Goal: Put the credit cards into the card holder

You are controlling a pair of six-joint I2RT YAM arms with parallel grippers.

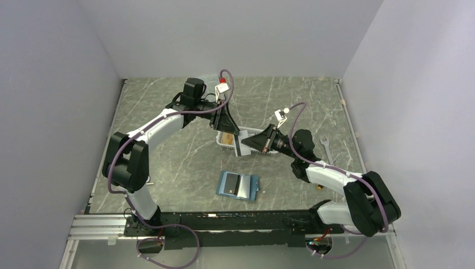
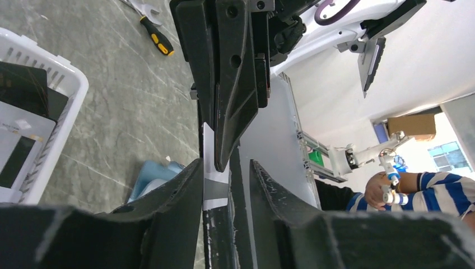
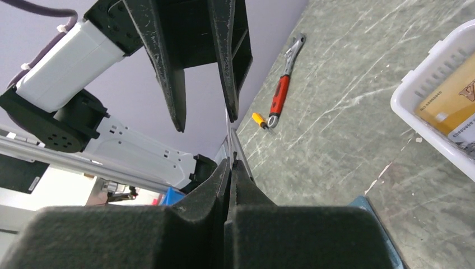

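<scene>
A white card with a dark stripe (image 1: 243, 147) is held up over the white basket, between the two arms. My right gripper (image 1: 246, 144) is shut on the card, which shows edge-on at its tips in the right wrist view (image 3: 228, 137). My left gripper stands part open around the card's other end, one finger close to the card's face; whether they touch I cannot tell. Near the table's front lies the blue card holder (image 1: 254, 187), open, with a dark card and a silvery pocket showing on it.
Beneath the grippers, the white basket (image 2: 78, 89) holds several cards, including a tan one (image 3: 456, 92). A wrench (image 1: 326, 148) lies at the right, and a yellow-black screwdriver (image 2: 159, 40) is on the table. Bare table surrounds the holder.
</scene>
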